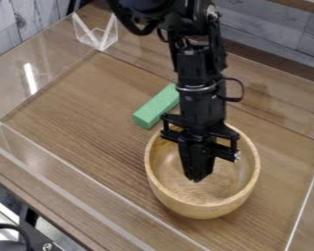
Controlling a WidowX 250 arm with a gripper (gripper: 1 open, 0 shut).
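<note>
The black robot arm reaches down from the top centre, its gripper [196, 157] low inside a round cream bowl [203, 202], toward the back of it. Its fingertips are dark and small, and whether anything is between them cannot be told. A green block [156, 106] lies on the wooden table behind the bowl to the left, partly beside the arm.
A clear plastic object [97, 31] stands at the back left. The wooden table [62, 118] is clear across the left and right. Dark cabling shows at the bottom left corner.
</note>
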